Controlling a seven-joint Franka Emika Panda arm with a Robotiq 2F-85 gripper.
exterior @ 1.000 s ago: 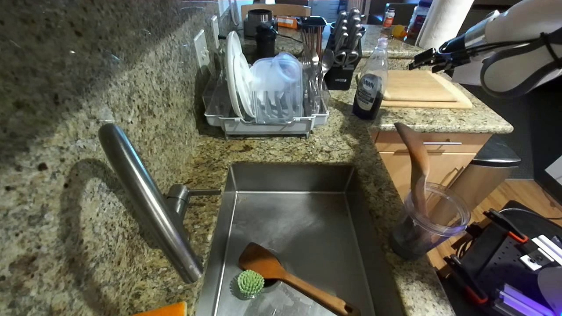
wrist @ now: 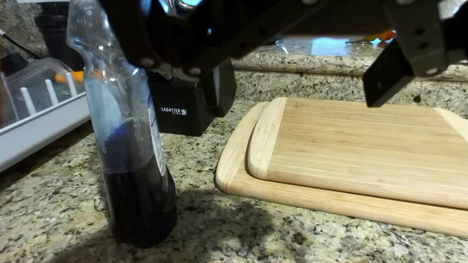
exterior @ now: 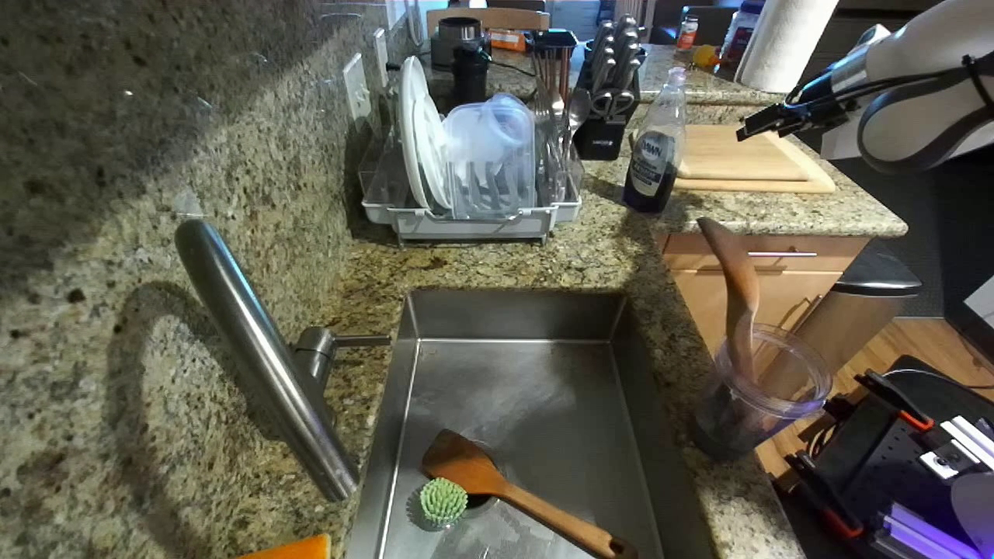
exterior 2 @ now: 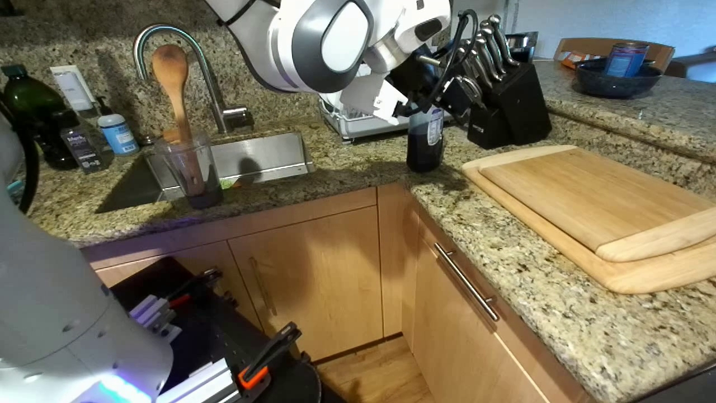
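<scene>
My gripper is open, its fingers wide apart with nothing between them. In exterior view 1 it hovers above the far counter, over the stacked wooden cutting boards (exterior: 741, 154). Left of the fingers in the wrist view, a clear dish soap bottle (wrist: 140, 193) with dark blue liquid stands upright, apart from them. A wooden spatula (exterior: 536, 508) lies in the steel sink (exterior: 522, 391) beside a green scrub brush (exterior: 443, 501). Another wooden utensil (exterior 2: 175, 87) leans upright in a clear cup (exterior 2: 201, 158) at the sink's front edge.
A white dish rack (exterior: 466, 223) with plates and containers stands behind the sink. The black knife block (exterior 2: 513, 107) is close to the soap bottle. The faucet (exterior: 270, 363) arches over the sink's left side. Bare counter (exterior 2: 523, 289) lies in front of the boards.
In exterior view 1 my gripper has shifted slightly right and turned, so its two fingers look less spread from that side. The bottle, cup and sink contents have stayed put.
</scene>
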